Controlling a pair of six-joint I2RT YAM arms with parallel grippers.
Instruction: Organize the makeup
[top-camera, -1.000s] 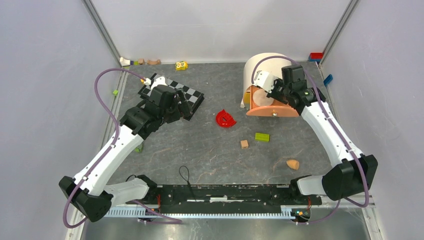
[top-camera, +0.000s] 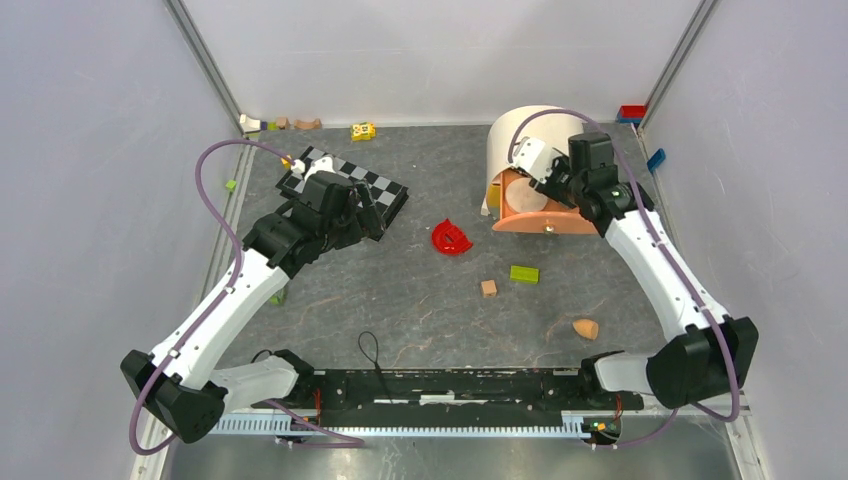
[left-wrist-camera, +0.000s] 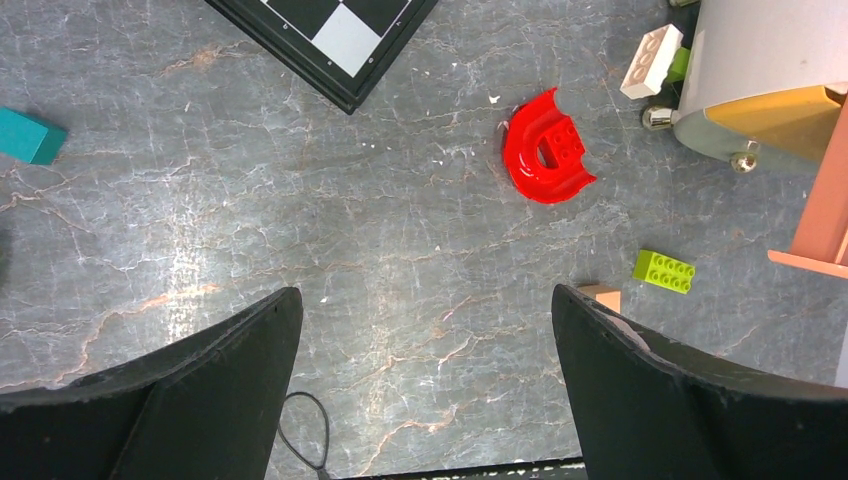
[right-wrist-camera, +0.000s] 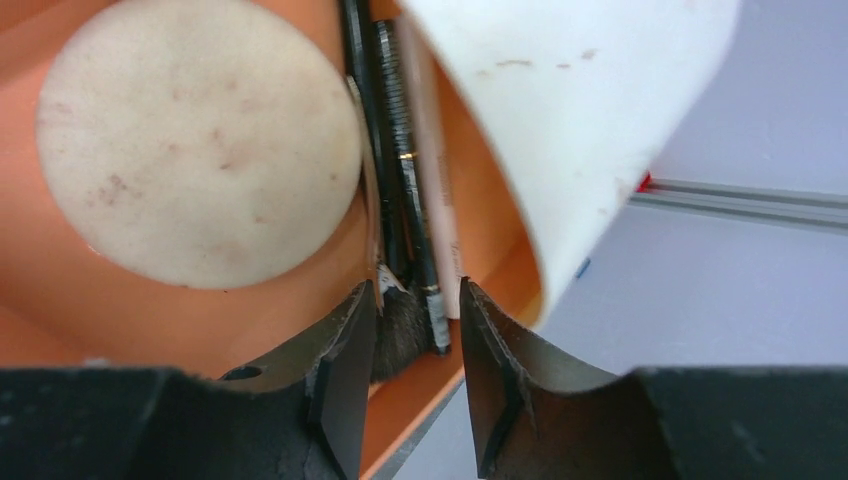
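The makeup organizer (top-camera: 505, 141) stands at back right, its orange drawer (top-camera: 545, 225) pulled out. My right gripper is down inside the drawer, part open, over the black-bristled brush head (right-wrist-camera: 398, 340); whether anything is between its fingertips is unclear. Beside them lie a dark brush handle (right-wrist-camera: 371, 100), a pale stick (right-wrist-camera: 435, 170) and a round cream puff (right-wrist-camera: 195, 140). My left gripper hangs open above the table near the checkerboard (top-camera: 385, 190), with nothing between its fingers.
A red curved piece (top-camera: 450, 240), green brick (top-camera: 524, 273), wooden cube (top-camera: 488, 288) and wooden piece (top-camera: 585, 328) lie on the table. A black cable loop (top-camera: 368, 345) is at the front. The middle is mostly clear.
The right arm has shifted slightly to the right and toward the front at its elbow, the gripper still over the drawer. The left arm is almost unmoved.
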